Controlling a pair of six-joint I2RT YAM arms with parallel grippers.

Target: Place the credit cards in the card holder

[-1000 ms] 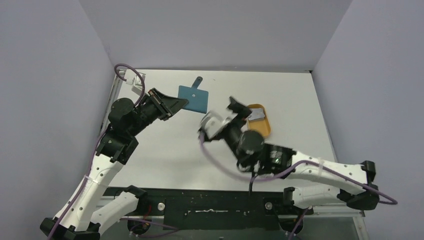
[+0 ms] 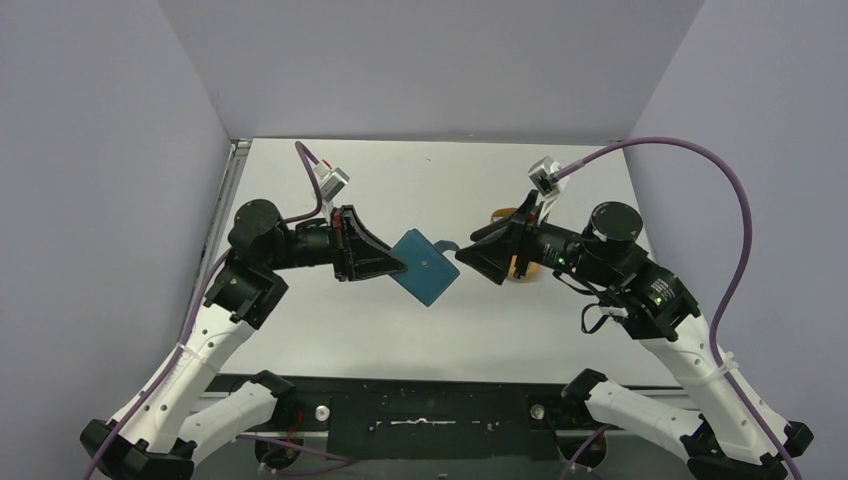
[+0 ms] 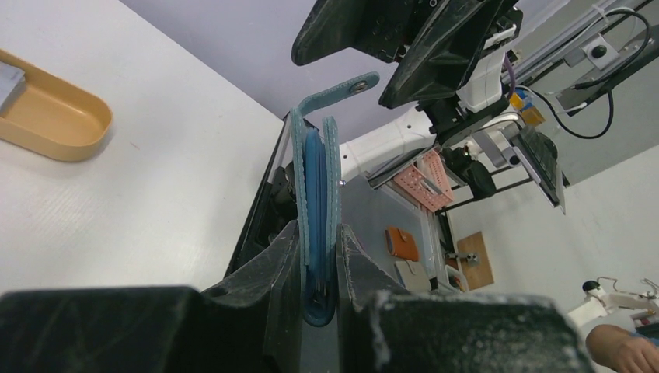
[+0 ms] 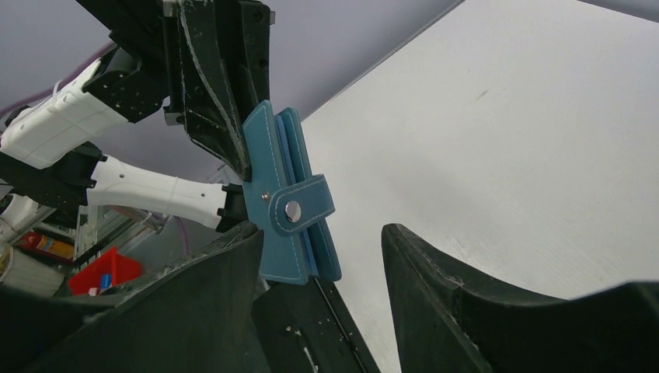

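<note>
The blue card holder (image 2: 424, 268) is held up by my left gripper (image 2: 398, 268), shut on one end of it. In the left wrist view the holder (image 3: 315, 217) stands edge-on between the fingers, its strap raised at the top. My right gripper (image 2: 470, 246) is open, just right of the holder, its fingers apart and facing the strap and snap of the holder (image 4: 273, 233) in the right wrist view. Whether it touches the holder is unclear. A light grey stack, perhaps the cards (image 3: 8, 84), lies in an orange tray (image 3: 66, 128).
The white table (image 2: 350, 330) is otherwise clear. The orange tray is partly hidden under my right arm in the top view. Grey walls enclose the back and sides, and the dark front edge lies below the arms.
My left gripper has carried the holder down and right, turning it. The right arm has swung round to face the holder, covering more of the tray.
</note>
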